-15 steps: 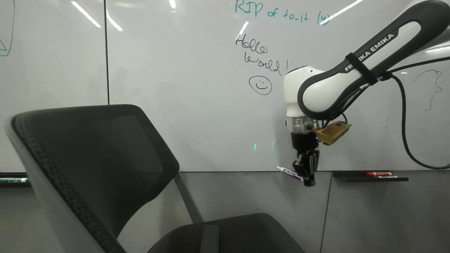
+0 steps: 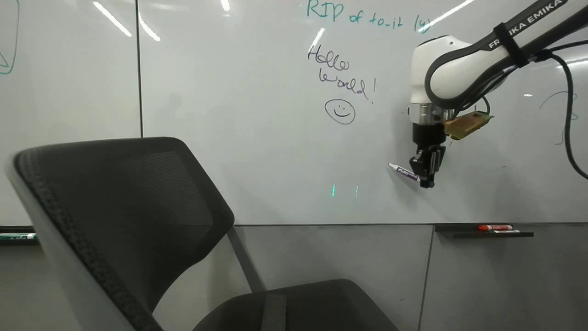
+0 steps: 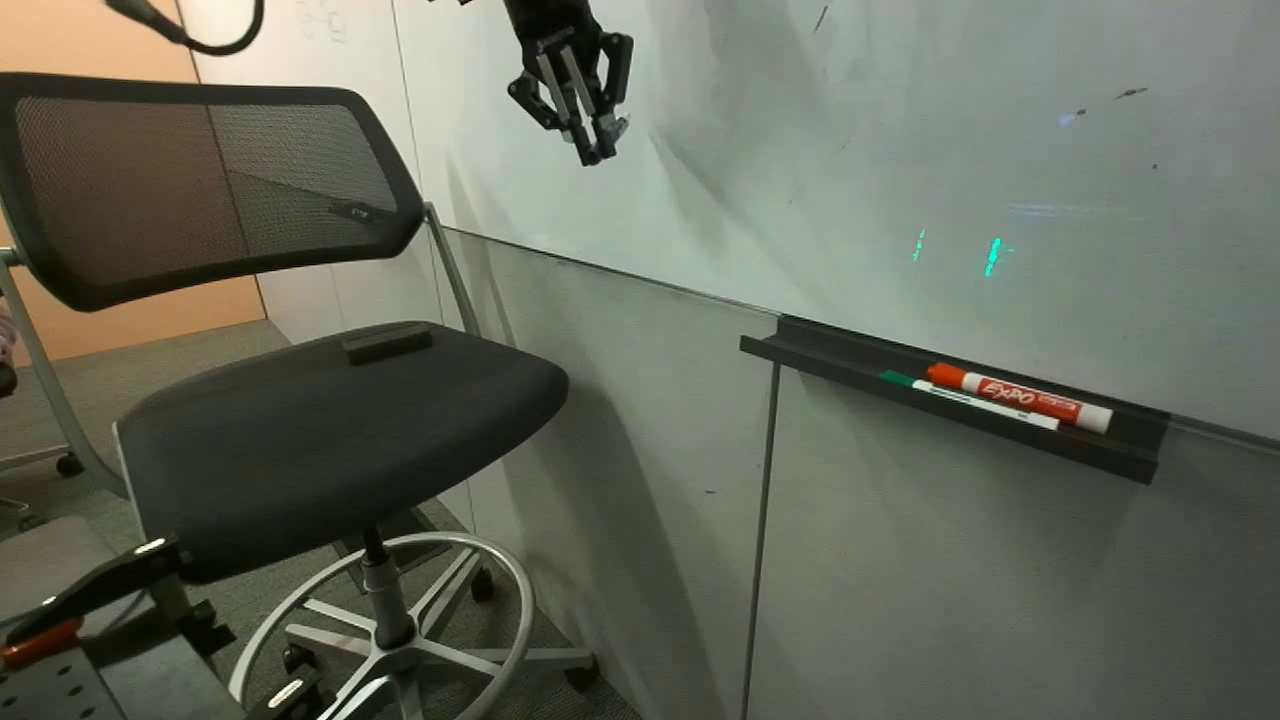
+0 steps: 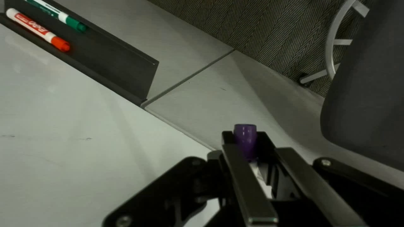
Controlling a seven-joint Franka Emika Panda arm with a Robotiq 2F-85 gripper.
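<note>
A white marker with a purple end point(image 4: 245, 138) is pinched between the fingers of my gripper, its purple end poking past the fingertips. In the first exterior view the marker point(image 2: 403, 171) slants up to the left, out of the shut gripper point(image 2: 427, 181). Behind it is the whiteboard point(image 2: 264, 138), and the marker hangs well above that board's lower edge. From the second exterior view my gripper point(image 3: 591, 154) shows at the top, with the marker mostly hidden behind the fingers.
A black tray point(image 3: 840, 354) on the board's lower edge holds a red marker point(image 3: 1020, 396) and a green marker point(image 3: 984, 404). A dark office chair point(image 2: 121, 215) stands left of the arm. Writing and a smiley point(image 2: 340, 111) mark the board.
My arm has risen and shifted right, carrying the marker from around the board's lower edge to well above it. The gripper has kept its hold.
</note>
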